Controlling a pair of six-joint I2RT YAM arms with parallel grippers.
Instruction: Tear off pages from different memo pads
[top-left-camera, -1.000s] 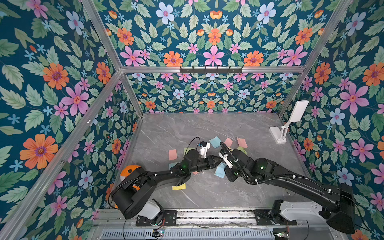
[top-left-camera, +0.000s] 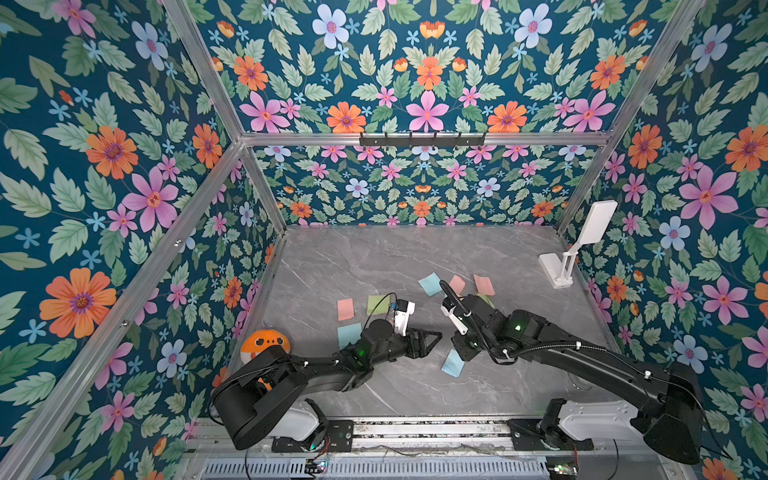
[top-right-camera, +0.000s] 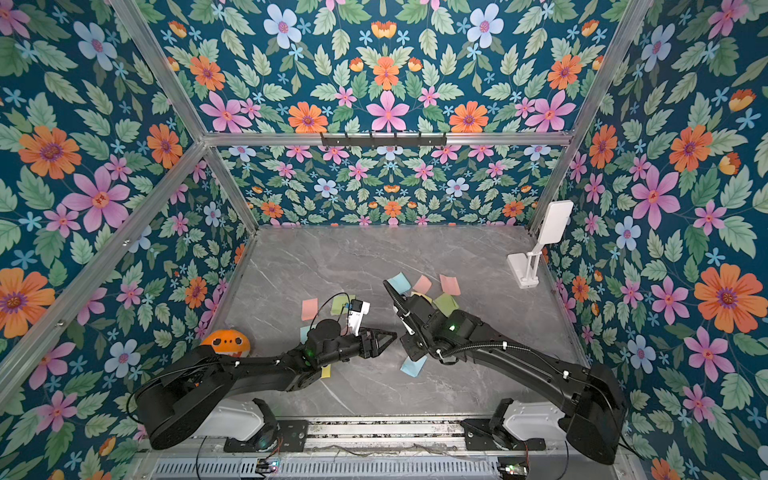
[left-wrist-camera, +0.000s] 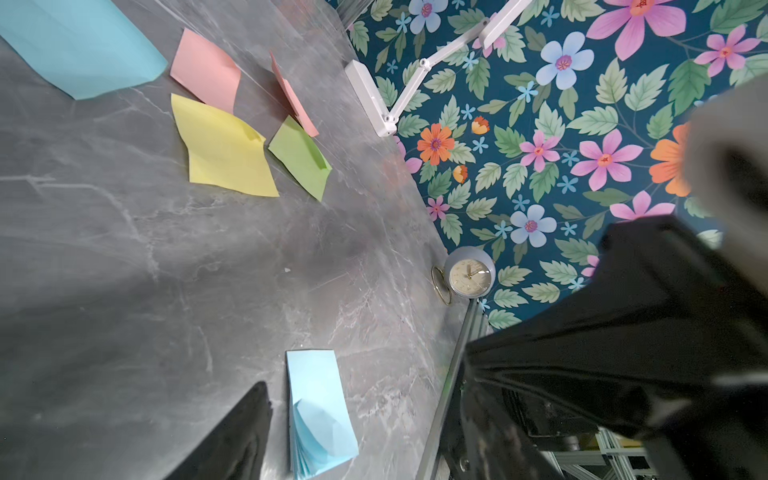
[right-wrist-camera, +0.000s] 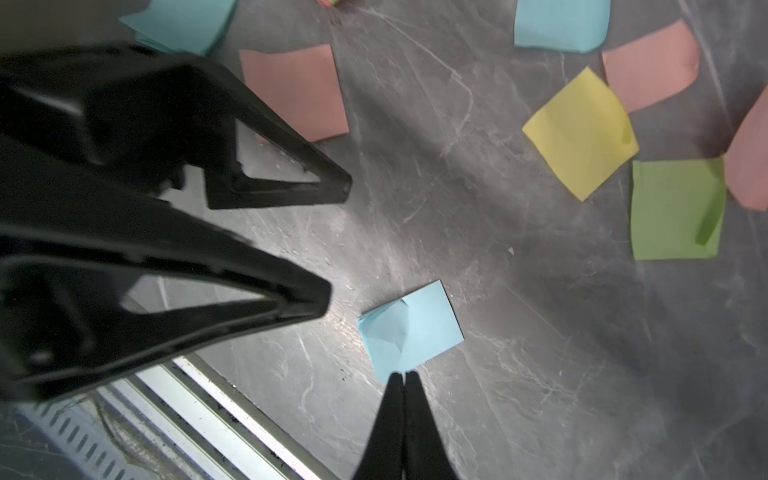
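A blue memo pad (right-wrist-camera: 424, 324) with a curled top page lies on the table (top-left-camera: 360, 248), between my grippers at the front middle. My left gripper (top-left-camera: 432, 342) is open above and left of it; in the left wrist view the pad shows between its fingertips, not held. My right gripper is shut just beside the pad, its fingertips together. Loose sheets lie around: yellow (right-wrist-camera: 581, 132), green (right-wrist-camera: 676, 208), pink (right-wrist-camera: 296, 92) and blue (right-wrist-camera: 560, 20).
An orange object (top-right-camera: 225, 341) sits at the left edge, and a white desk lamp (top-left-camera: 556, 272) stands at the back right. The back of the table is otherwise clear.
The blue pad now appears lower, toward the table's front. My left gripper moved slightly left and down from beside the right one; my right gripper shifted slightly.
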